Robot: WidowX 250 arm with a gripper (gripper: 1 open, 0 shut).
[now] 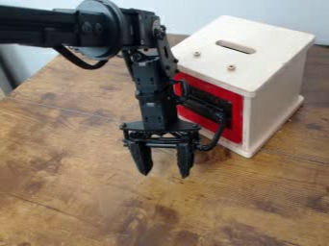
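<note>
My black gripper [164, 160] points straight down in front of a light wooden box [267, 100], above the table's surface. Its two fingers stand apart with a gap between them and nothing held. The box has a slot in its sloped top and a red panel [232, 134] on the front, partly hidden behind my arm and its cable.
The brown wooden table [90, 183] is clear to the left and in front of my gripper. The box fills the back right. A pale wall lies beyond the table's far edge.
</note>
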